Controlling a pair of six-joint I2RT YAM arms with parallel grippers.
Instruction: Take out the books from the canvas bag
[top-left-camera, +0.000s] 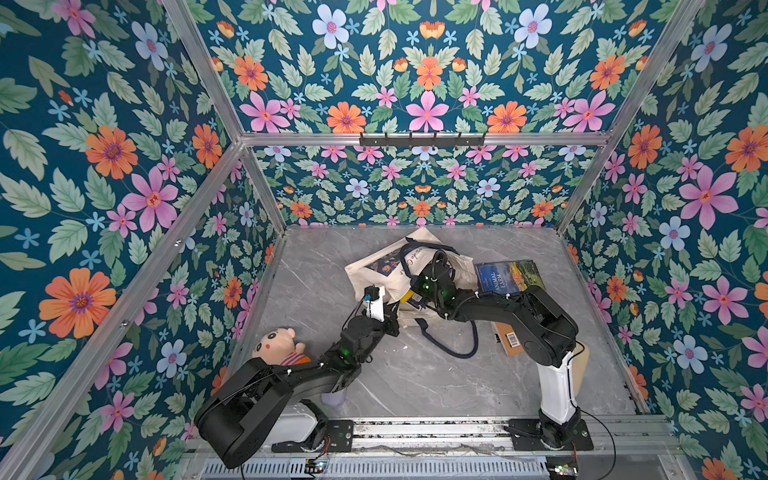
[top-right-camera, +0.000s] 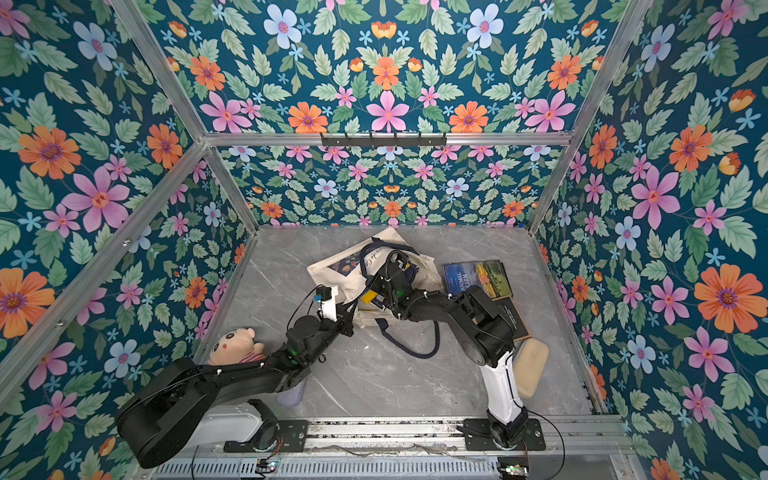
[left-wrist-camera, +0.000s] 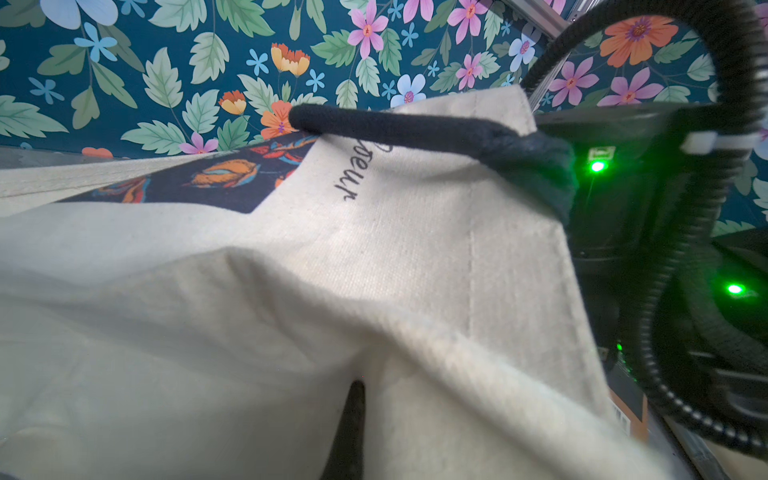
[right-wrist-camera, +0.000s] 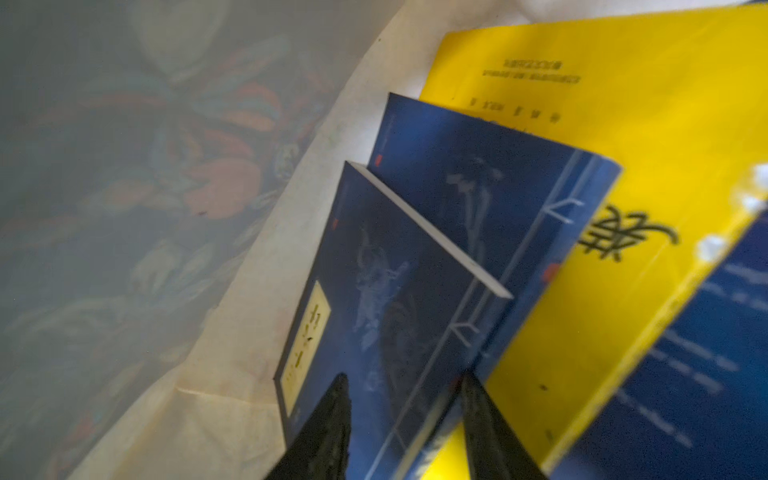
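The cream canvas bag (top-left-camera: 376, 270) lies at the middle back of the table, its mouth facing the arms. My left gripper (top-left-camera: 392, 318) is at its near-left edge; in the left wrist view its dark fingers (left-wrist-camera: 349, 436) are together, the bag's cloth creasing from their tip. The right gripper reaches into the bag with its fingers apart, above the spine edge of a navy book (right-wrist-camera: 376, 312). A second navy book (right-wrist-camera: 488, 184) lies partly beneath that one, over a yellow book (right-wrist-camera: 664, 96). Another blue book (right-wrist-camera: 704, 352) shows at right.
Right of the bag, an Animal Farm book (top-left-camera: 500, 277) lies with other books partly under the right arm. A plush doll (top-left-camera: 277, 347) is at the left, a tan block (top-right-camera: 529, 368) at the right. The dark strap (top-left-camera: 448, 349) loops over the table front.
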